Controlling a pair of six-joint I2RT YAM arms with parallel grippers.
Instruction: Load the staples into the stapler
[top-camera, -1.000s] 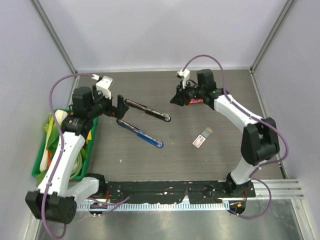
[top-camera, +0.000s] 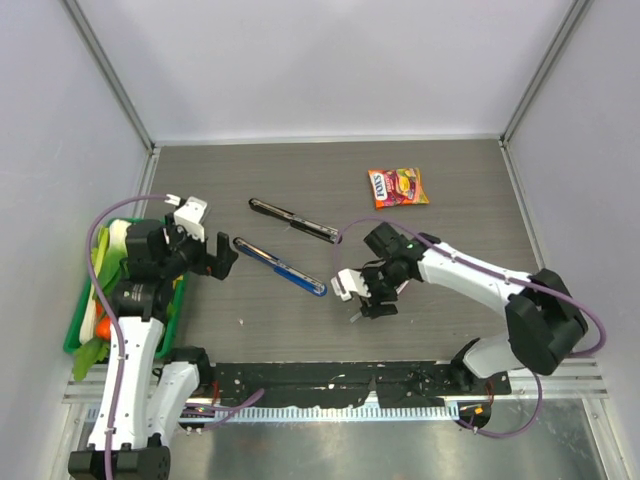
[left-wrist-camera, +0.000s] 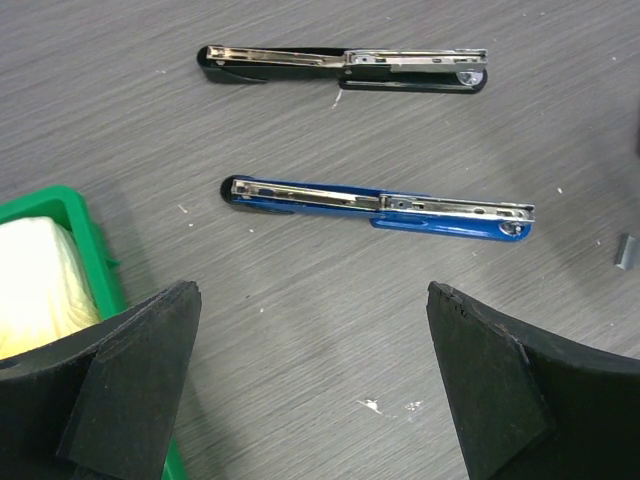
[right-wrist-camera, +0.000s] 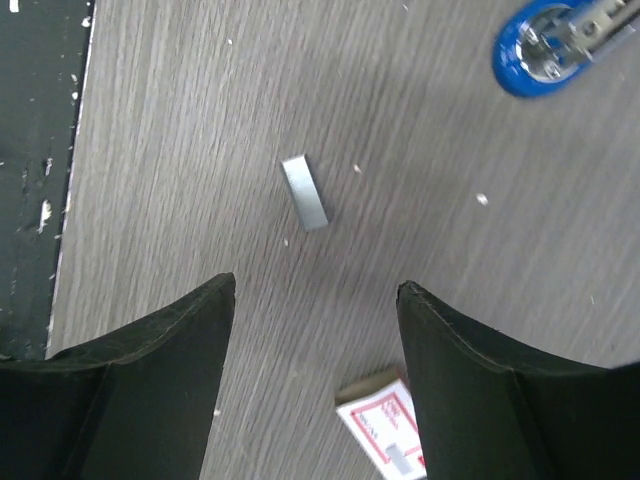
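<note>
A blue stapler (top-camera: 280, 266) and a black stapler (top-camera: 295, 220) lie opened flat, their metal channels showing, clearest in the left wrist view (left-wrist-camera: 378, 205). A small grey staple strip (right-wrist-camera: 305, 192) lies on the table below my open right gripper, which hovers low near the blue stapler's end. A white-and-red box (right-wrist-camera: 385, 425), likely of staples, lies beside it, partly hidden by the right arm in the top view. My left gripper (top-camera: 215, 255) is open and empty over the left side, beside the green basket.
A green basket (left-wrist-camera: 90, 250) of vegetables fills the left side. A red-and-yellow snack bag (top-camera: 398, 188) lies at back right. The table between staplers and front edge is largely bare; a dark strip (top-camera: 300, 380) runs along the front.
My right gripper has come forward and down from the back, by the snack bag, to over the staple strip and box. The left arm has drawn slightly leftward.
</note>
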